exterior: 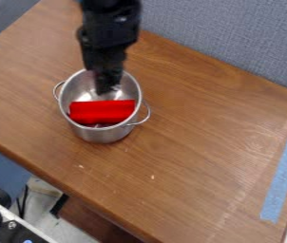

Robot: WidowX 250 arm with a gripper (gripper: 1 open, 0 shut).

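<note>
A steel pot (99,128) with two loop handles stands on the wooden table, left of centre, holding a red cylindrical object (102,111) lying across its bottom. The dark gripper (105,68) hangs blurred just above the back of the pot, pointing down. Whether its fingers are open or shut is hard to make out, and nothing is seen in it.
A blue strip (280,179) lies along the right side of the table. The table (203,161) is otherwise clear to the right. A grey wall borders the back right; dark cables lie off the front-left corner.
</note>
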